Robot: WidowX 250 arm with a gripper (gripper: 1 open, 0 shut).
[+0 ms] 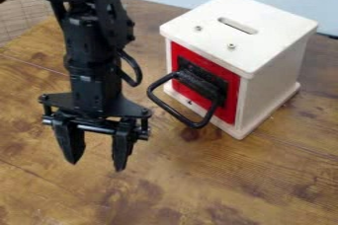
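Note:
My black gripper (95, 150) hangs over the wooden table at left, its two fingers apart with nothing between them. To its right stands a white wooden box (268, 66) with a slot on top. Its red front panel (227, 107) faces left and has a dark inset and a black looped handle (196, 123) sticking out toward the gripper. The gripper is apart from the handle.
The bare wooden tabletop (199, 191) is clear in front of the gripper and box. A pale wall rises behind the box, and a bamboo mat shows at the far upper left.

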